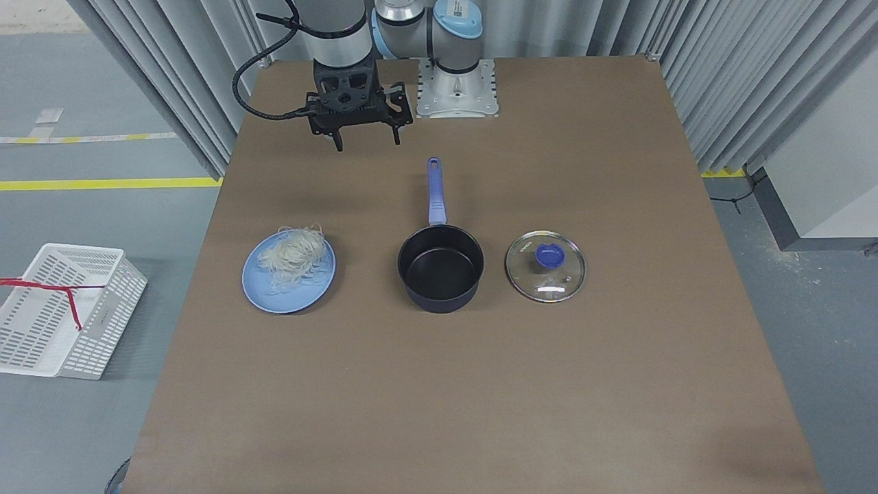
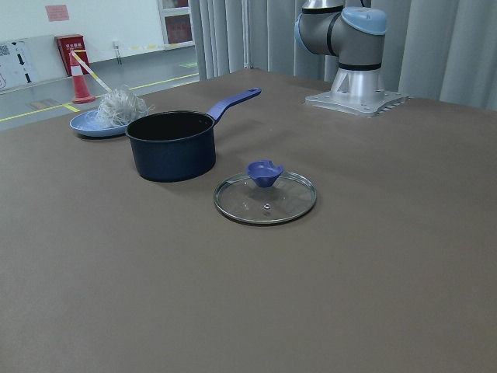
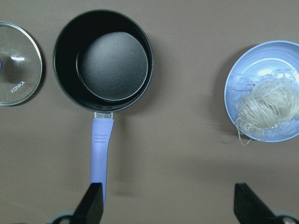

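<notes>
My black gripper (image 1: 367,140) hangs over the back of the table, behind the pan handle; in the wrist view its two fingers (image 3: 88,205) stand wide apart with nothing between them. A dark saucepan (image 1: 440,267) with a blue handle (image 1: 436,193) sits mid-table, empty. A blue plate (image 1: 256,288) holding a nest of pale noodles (image 1: 292,255) lies to its left in the front view. A glass lid (image 1: 545,280) with a blue knob (image 1: 549,255) lies to the pan's right, apart from it.
The brown table (image 1: 477,395) is clear in its front half and around the three items. The arm's base (image 1: 457,95) stands at the back edge. A white basket (image 1: 74,346) is on the floor off the table's left.
</notes>
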